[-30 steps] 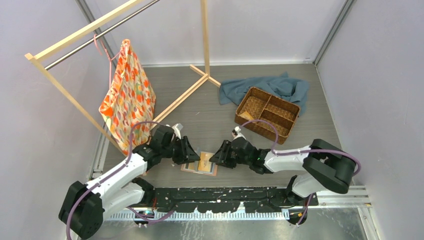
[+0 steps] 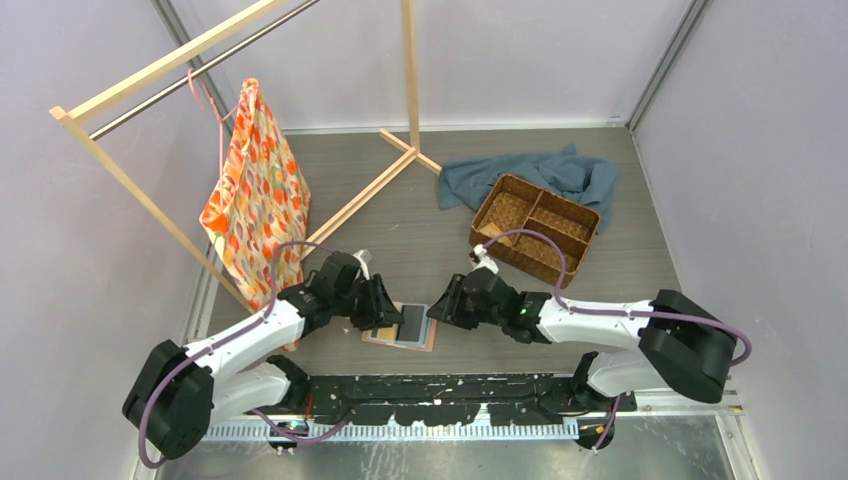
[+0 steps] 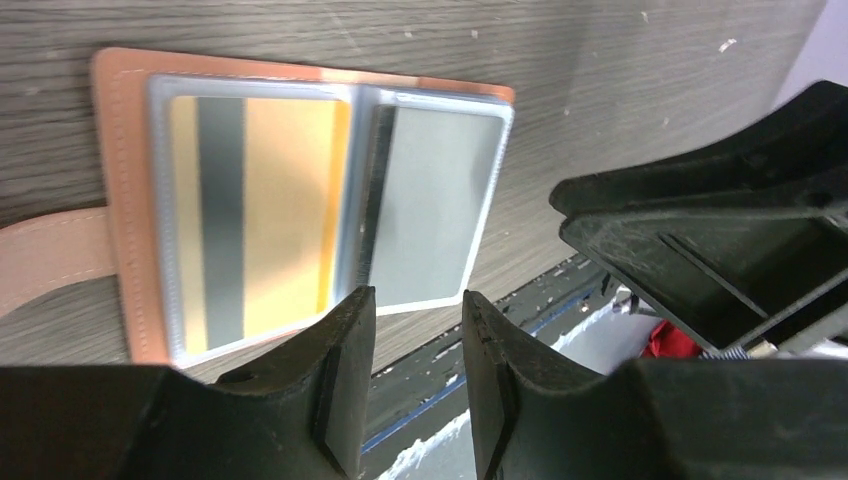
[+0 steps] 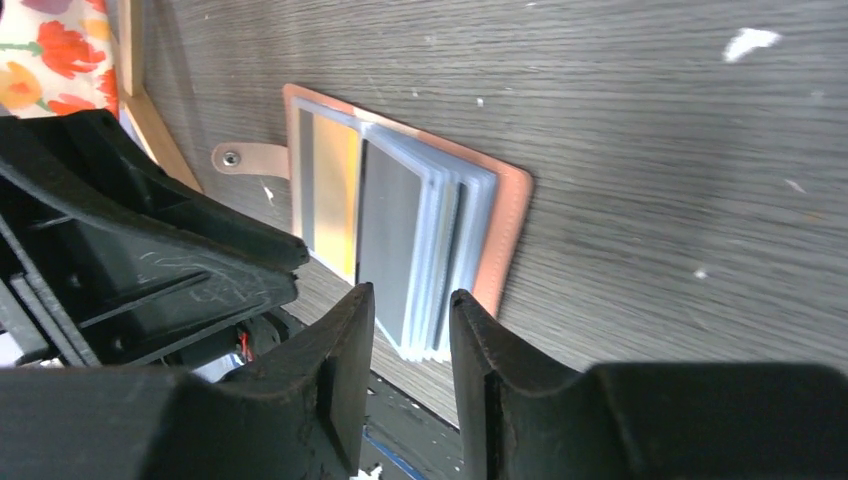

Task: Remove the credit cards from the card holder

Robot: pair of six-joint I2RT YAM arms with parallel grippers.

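Note:
The pink leather card holder (image 2: 428,340) lies open on the floor between both grippers. Its plastic sleeves show a yellow card with a dark stripe on one side and a pale grey sleeve on the other, with stacked sleeves at its edge in the right wrist view. My left gripper hovers over the holder, fingertips part open with nothing seen between them. My right gripper is just right of it, also part open over the sleeve edges, nothing visibly held.
A wicker basket (image 2: 530,265) on a blue cloth (image 2: 470,180) stands at back right. A wooden rack (image 2: 140,75) with a floral garment (image 2: 255,190) occupies the left. The floor behind the holder is clear.
The holder's right side showed yellow a second ago and now shows grey. Both grippers have shifted slightly; the right moved right.

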